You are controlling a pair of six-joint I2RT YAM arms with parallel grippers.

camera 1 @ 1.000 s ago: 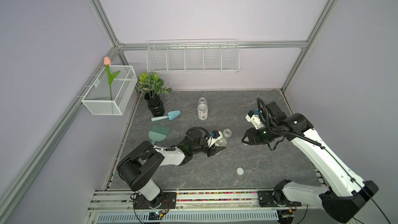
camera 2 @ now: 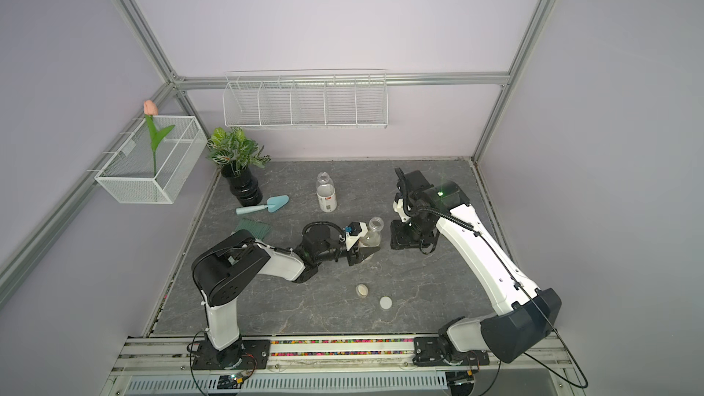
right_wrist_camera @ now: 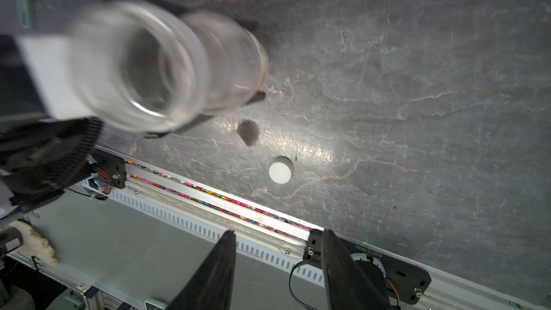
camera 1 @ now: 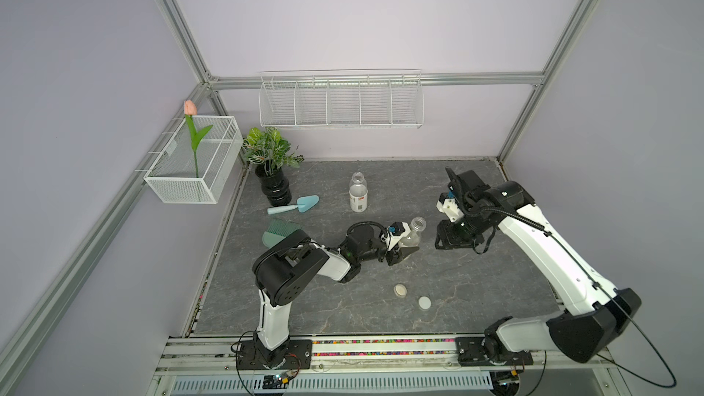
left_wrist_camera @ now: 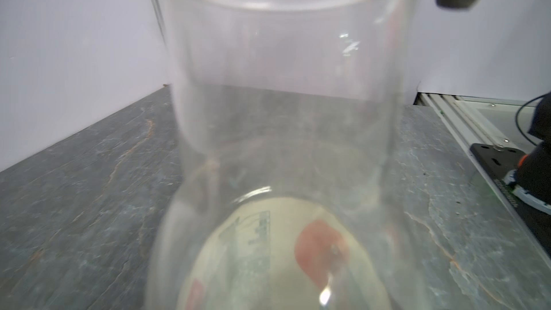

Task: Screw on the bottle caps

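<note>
My left gripper (camera 1: pixel 403 248) is shut on a clear bottle (camera 1: pixel 415 231), holding it above the table with its mouth uncovered. The bottle (left_wrist_camera: pixel 292 137) fills the left wrist view, its labelled part below. To the right of the bottle's mouth, my right gripper stands open with nothing between its fingers. One off-white cap (camera 1: pixel 399 290) is on the front part of the table, showing a beige face. Close by, to its right, lies a white cap (camera 1: pixel 424 303). A second clear bottle (camera 1: pixel 358 194), also without a cap, stands upright toward the back.
At the back left are a black vase with a plant (camera 1: pixel 271 168), a blue trowel (camera 1: pixel 300 204) and a green dustpan-like piece (camera 1: pixel 278 231). A wire basket (camera 1: pixel 341 102) hangs on the rear wall. The table's front right is bare.
The cap that was between my right fingers has left them and is now on the front table beside the other cap. My right gripper dropped this off-white cap before it was on the bottle's mouth. The left gripper carried the bottle rightward, nearer the right gripper.
</note>
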